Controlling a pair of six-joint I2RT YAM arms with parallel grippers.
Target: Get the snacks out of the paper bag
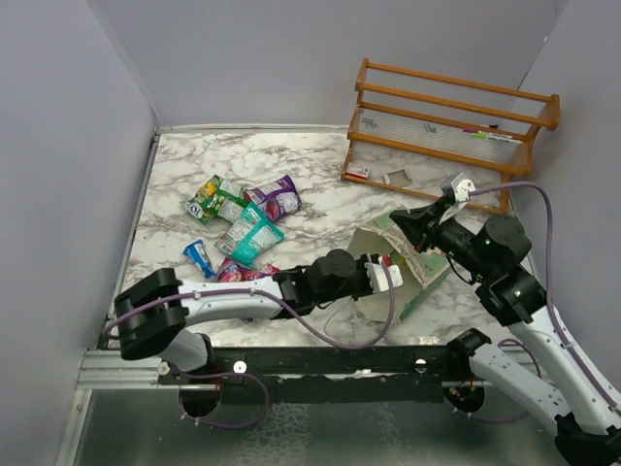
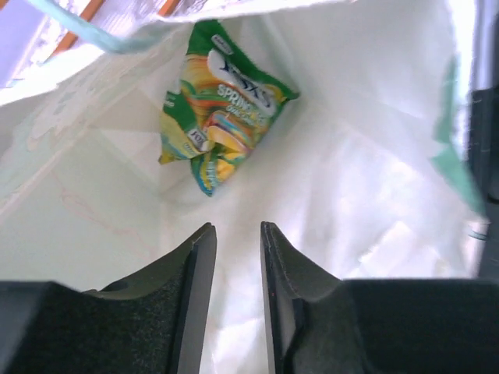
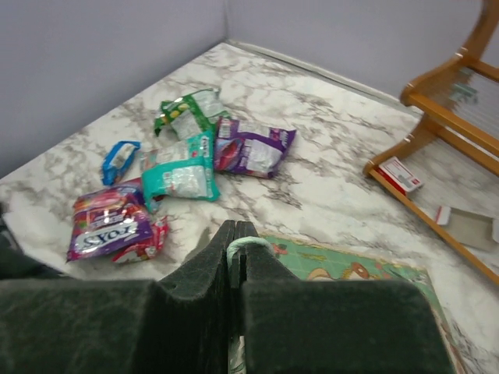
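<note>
The paper bag (image 1: 427, 291) lies at the right of the table. In the left wrist view a green and yellow snack pack (image 2: 226, 105) lies inside it, beyond my left gripper, which points into the bag with its fingers part open and empty. My right gripper is shut on the bag's top edge, a thin pale strip showing at its fingertips. Snacks lie loose on the left: green (image 1: 209, 199), purple (image 1: 277, 199), teal (image 1: 254, 236), a blue one (image 1: 198, 256) and red ones.
A wooden rack (image 1: 441, 150) with small boxes stands at the back right. The back middle of the table is clear. Walls close in on the sides and back.
</note>
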